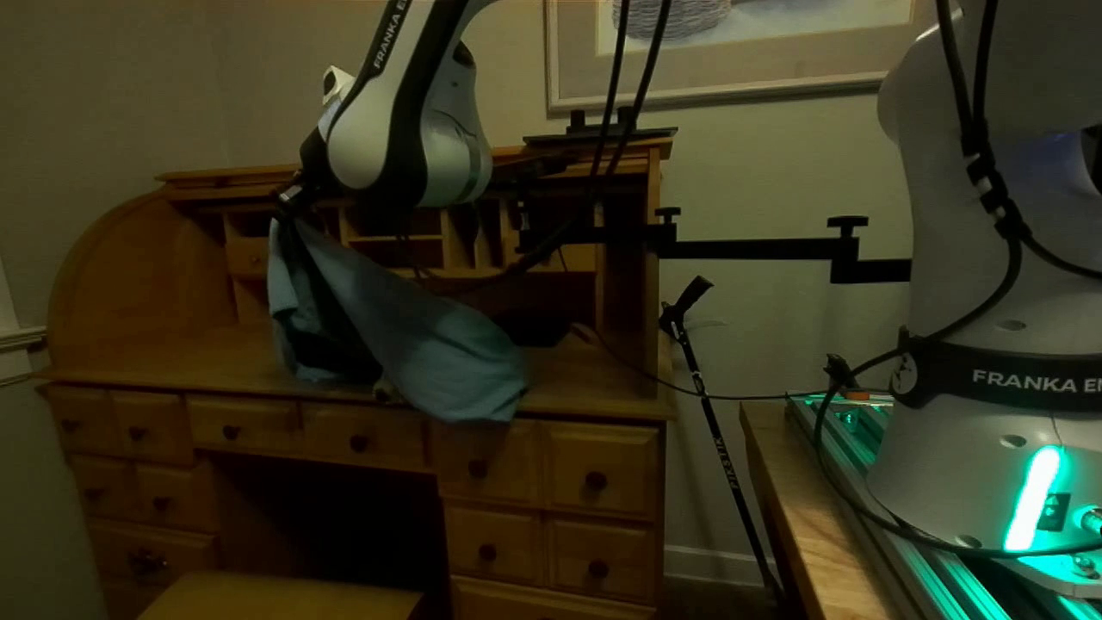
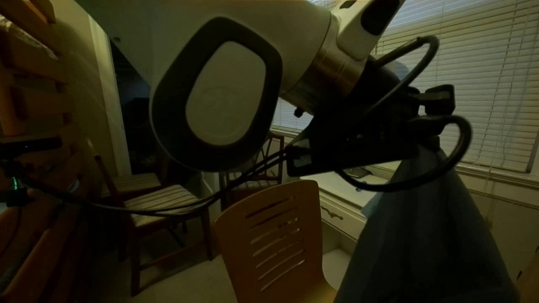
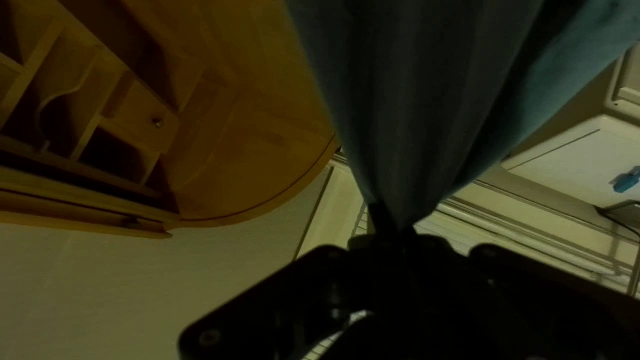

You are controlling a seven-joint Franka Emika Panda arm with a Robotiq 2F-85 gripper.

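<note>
A blue-grey cloth [image 1: 444, 356] hangs from my gripper [image 1: 292, 198] in front of the roll-top desk [image 1: 578, 393]. Its far end drapes down past the desktop's front edge. In the wrist view the cloth [image 3: 414, 102] narrows to a gathered point between the fingertips, and my gripper is shut on it. Exterior view 2 has the cloth [image 2: 424, 237] falling in long folds below the dark gripper body, where the fingertips themselves are hidden.
A wooden chair [image 2: 275, 237] stands near the hanging cloth. Pigeonholes and a small drawer [image 3: 141, 114] fill the desk's back. Right of the desk, a walking stick [image 1: 713, 413] leans on the wall, and a black camera bar [image 1: 754, 249] reaches across above it.
</note>
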